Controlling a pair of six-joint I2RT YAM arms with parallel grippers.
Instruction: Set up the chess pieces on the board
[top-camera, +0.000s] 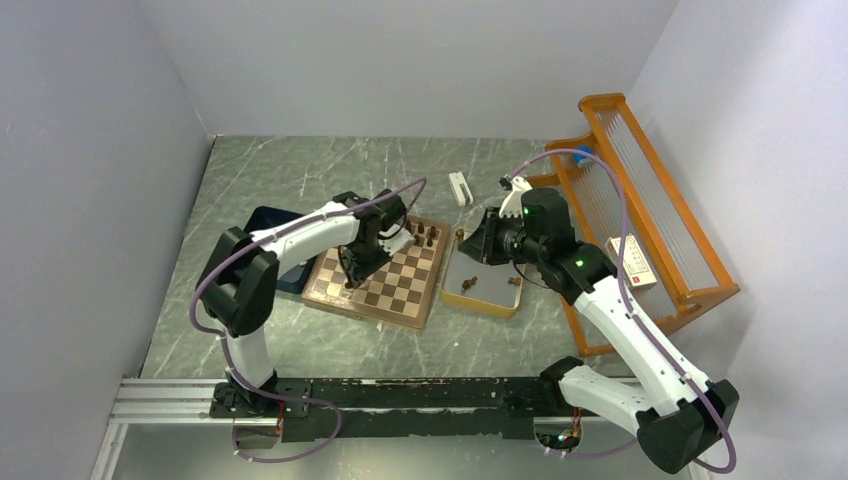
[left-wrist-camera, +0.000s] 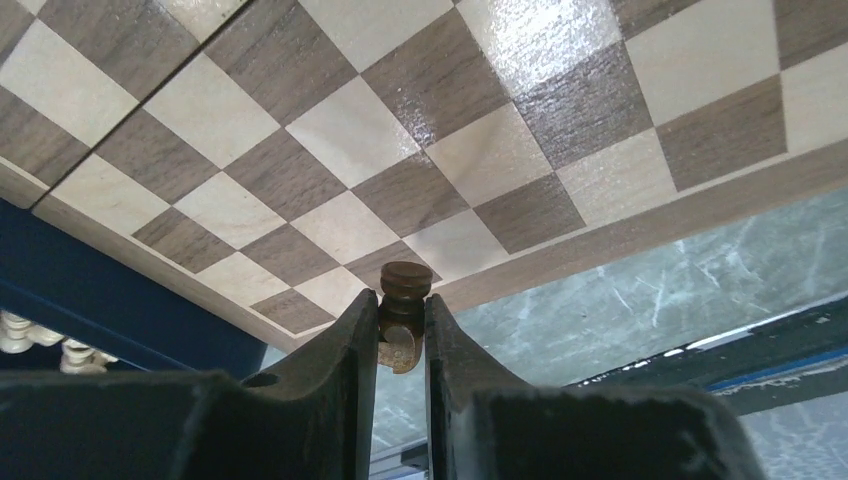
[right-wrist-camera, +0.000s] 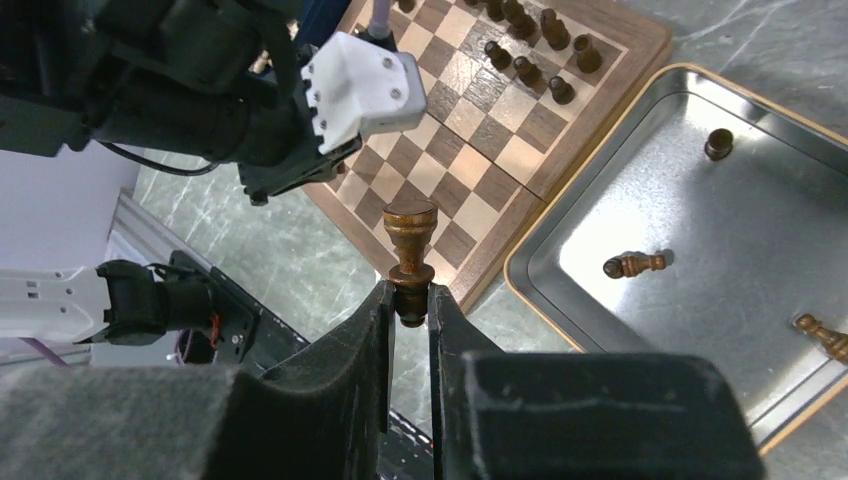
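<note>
The wooden chessboard has a group of dark pieces standing at its far right part. My left gripper is shut on a dark wooden piece, held over the near-left part of the board. My right gripper is shut on a dark wooden piece with a flared top, held above the region of the metal tray. In that tray a short piece stands, and two others lie on their sides.
A dark blue box with pale pieces sits left of the board. A wooden rack with a card box stands at the right. The front of the marble table is clear.
</note>
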